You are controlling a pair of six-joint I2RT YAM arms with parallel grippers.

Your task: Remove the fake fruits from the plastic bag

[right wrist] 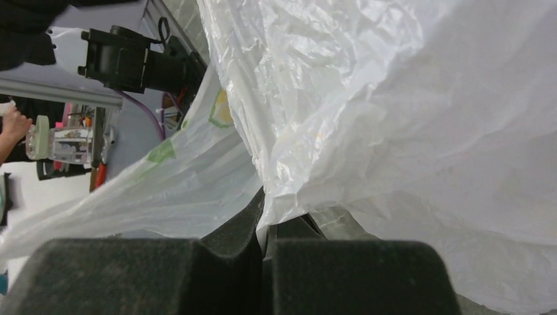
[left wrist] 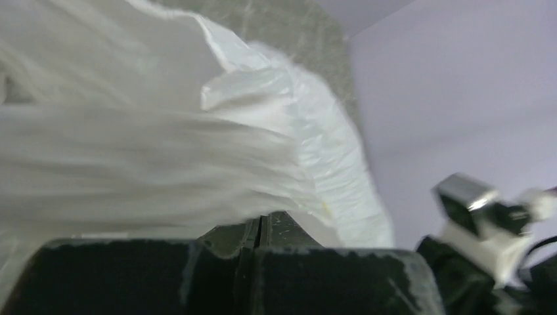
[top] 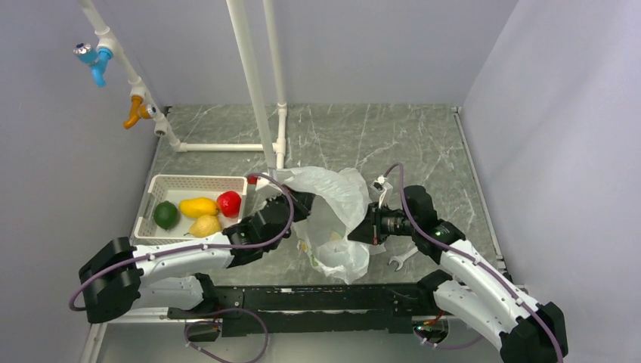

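Observation:
A crumpled white plastic bag (top: 336,249) is in the middle of the counter between both grippers. My left gripper (top: 302,203) is at the bag's upper left; in the left wrist view its shut fingertips (left wrist: 279,230) sit under a fold of plastic, with nothing clearly between them. My right gripper (top: 364,228) is at the bag's right side, shut, with a crumpled edge of the bag (right wrist: 289,197) at its fingertips. Whether any fruit is inside the bag cannot be seen.
A white basket (top: 151,234) at left holds a green fruit (top: 165,215), yellow mango (top: 198,207), pear (top: 204,225) and red fruit (top: 228,203). White pipes (top: 227,147) stand behind. A wrench (top: 402,257) lies near the front right. The back right is clear.

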